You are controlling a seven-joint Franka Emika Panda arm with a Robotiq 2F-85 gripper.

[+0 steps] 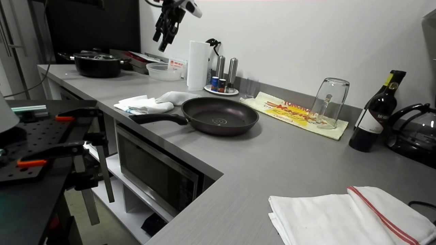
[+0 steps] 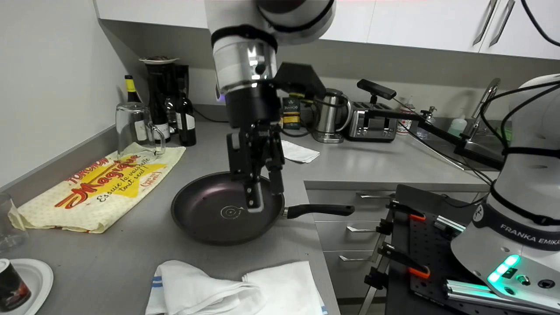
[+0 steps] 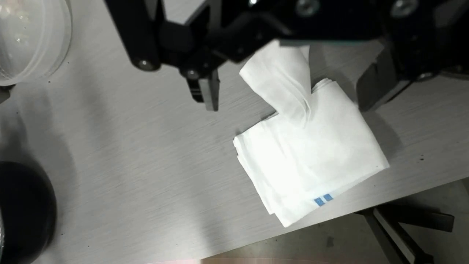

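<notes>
My gripper stands open above the counter, its two fingers wide apart with nothing held between them. In the wrist view a folded white towel (image 3: 316,145) with blue stripes lies below, and its rumpled upper part shows in the gap. The same towel (image 1: 145,104) rests beside a dark frying pan (image 1: 220,116) in exterior view 1, where the gripper (image 1: 159,42) hangs high near the back wall. From exterior view 2 the gripper (image 2: 265,191) appears in front of the pan (image 2: 210,215), with the towel (image 2: 225,294) nearer the camera.
Toward the far end stand a black pot (image 1: 97,65), a clear plastic tub (image 1: 163,71) and a paper towel roll (image 1: 198,65). An upturned glass mug (image 1: 331,102) sits on a yellow cloth (image 1: 282,110) by the wall. The counter's front edge runs close to the towel.
</notes>
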